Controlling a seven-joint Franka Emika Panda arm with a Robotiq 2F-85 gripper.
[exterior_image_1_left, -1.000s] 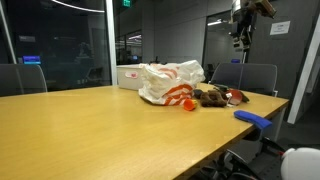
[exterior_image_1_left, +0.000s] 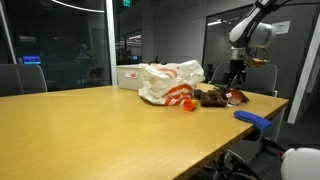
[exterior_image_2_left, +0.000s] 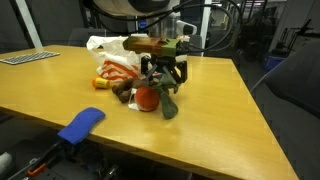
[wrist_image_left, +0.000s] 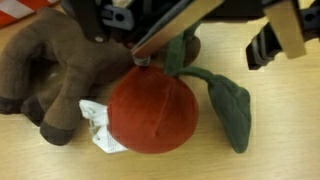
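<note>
A round red plush fruit (wrist_image_left: 152, 108) with long green leaves (wrist_image_left: 232, 112) lies on the table. My gripper (exterior_image_2_left: 163, 78) points down just above it, near its leafy top. In the wrist view the fingers stand wide apart above the leaves and stem, so the gripper is open and grips nothing. Against the fruit's left side rests a brown plush animal (wrist_image_left: 55, 60), also visible in exterior view 2 as a brown plush (exterior_image_2_left: 124, 91). From exterior view 1, the gripper hides part of the far corner where the red fruit (exterior_image_1_left: 236, 97) lies.
A white bag with orange-red stripes (exterior_image_1_left: 168, 85) stands behind the toys, with a small orange item (exterior_image_1_left: 189, 105) before it. A blue object (exterior_image_2_left: 81, 125) lies at the table's edge. Most of the wooden tabletop (exterior_image_1_left: 90, 135) is bare.
The arm has come down steadily from high above the table, bringing the gripper close over the red fruit. The items on the table have not visibly moved.
</note>
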